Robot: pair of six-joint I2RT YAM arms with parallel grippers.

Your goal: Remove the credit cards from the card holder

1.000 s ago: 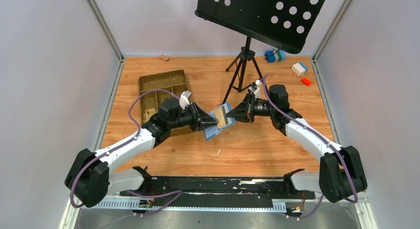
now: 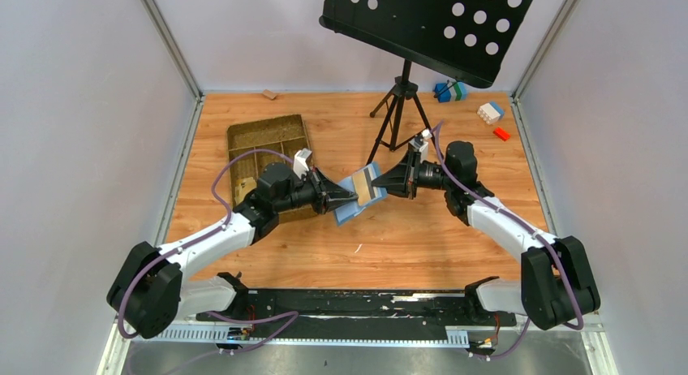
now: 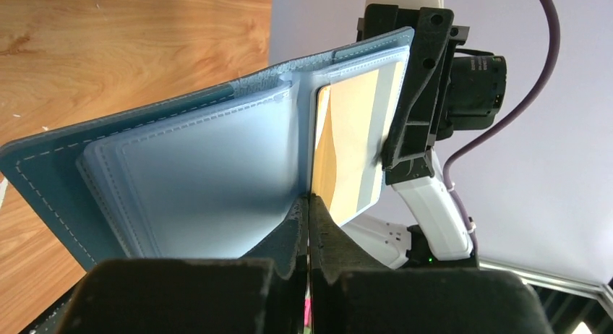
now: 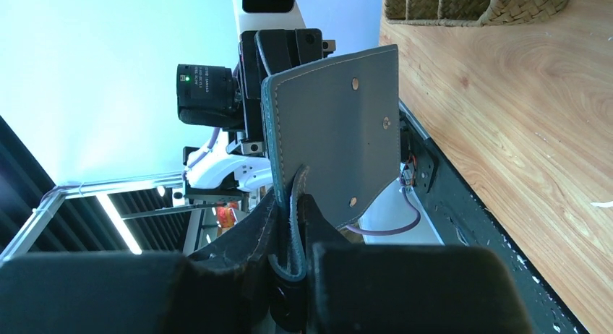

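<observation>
The blue card holder [image 2: 347,210] is up off the table between my two grippers. In the left wrist view its clear pocket [image 3: 209,168] faces up, and a yellow card [image 3: 354,124] with grey stripes sits in the other half. My left gripper is shut, its tips at the card's inner edge; whether the thin edge is pinched cannot be told. At the far end, my right gripper [image 2: 380,183] has the holder between its fingers. The right wrist view shows the holder's grey back [image 4: 336,124] and a leather edge [image 4: 295,229] running down between those fingers.
A divided woven basket [image 2: 264,131] stands at the left, partly under the left arm. A black stand [image 2: 400,91] rises at the back. Toy blocks [image 2: 491,112] lie at the back right. The front middle of the table [image 2: 389,257] is mostly bare.
The right arm's elbow has shifted very slightly left. The holder and left arm look nearly unmoved.
</observation>
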